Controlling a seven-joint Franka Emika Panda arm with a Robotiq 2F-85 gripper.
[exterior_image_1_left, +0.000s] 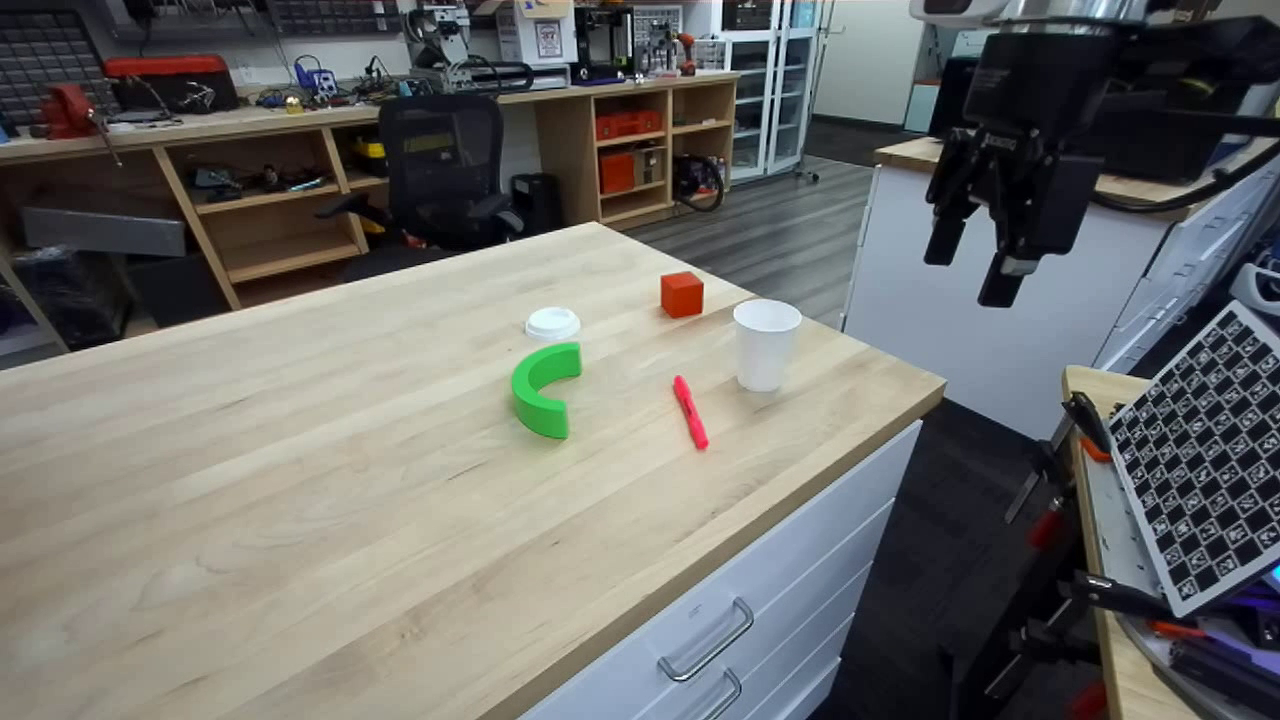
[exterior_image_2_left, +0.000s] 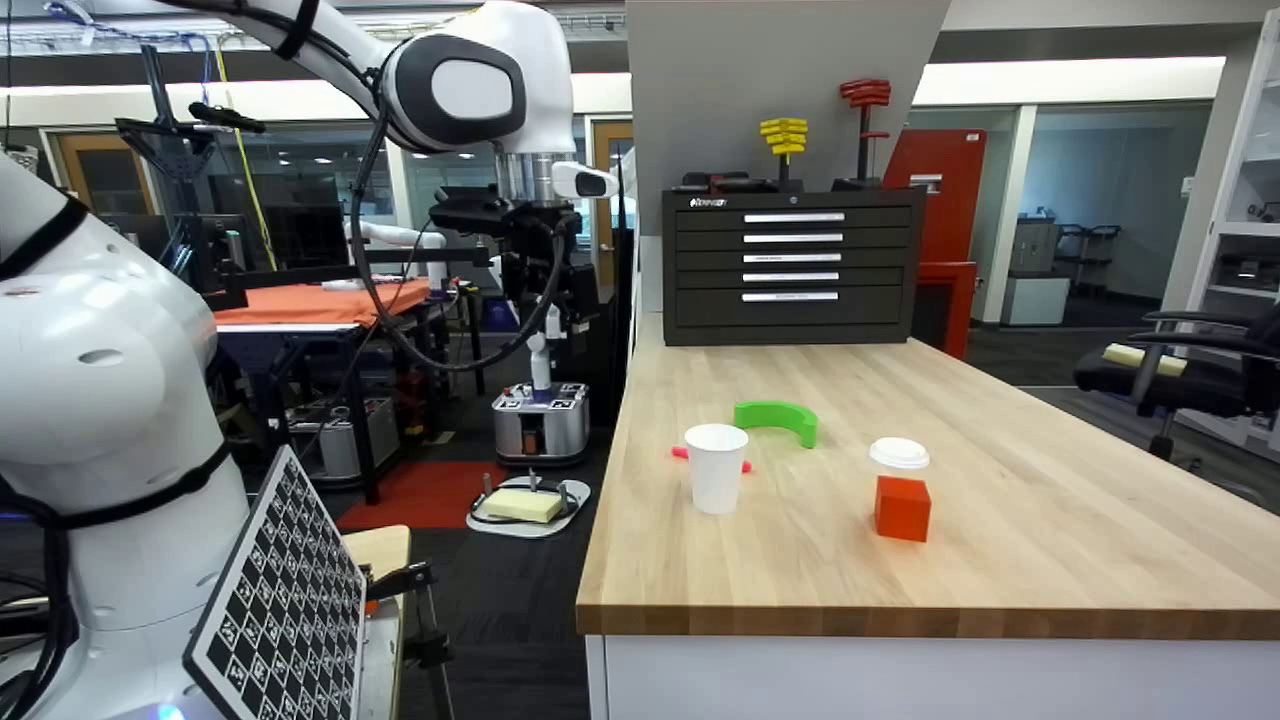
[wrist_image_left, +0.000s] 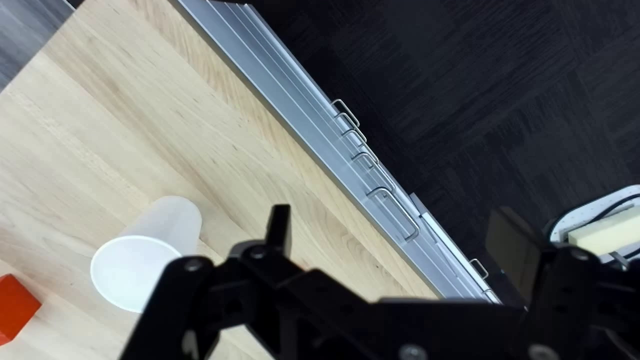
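My gripper hangs open and empty, higher than the table and out past its edge in exterior view 1. A white cup stands upright near the table's corner. Beside it lies a red pen, which the cup partly hides in exterior view 2. A green half-ring rests farther in, and the white lid is close to it. The orange-red cube sits near the lid. In the wrist view, the cup and part of the cube appear left of my spread fingers.
The wooden tabletop is wide and mostly bare. White drawers with metal handles line its side. A dark tool chest stands at the far end in exterior view 2. A checkered board leans near the arm's base.
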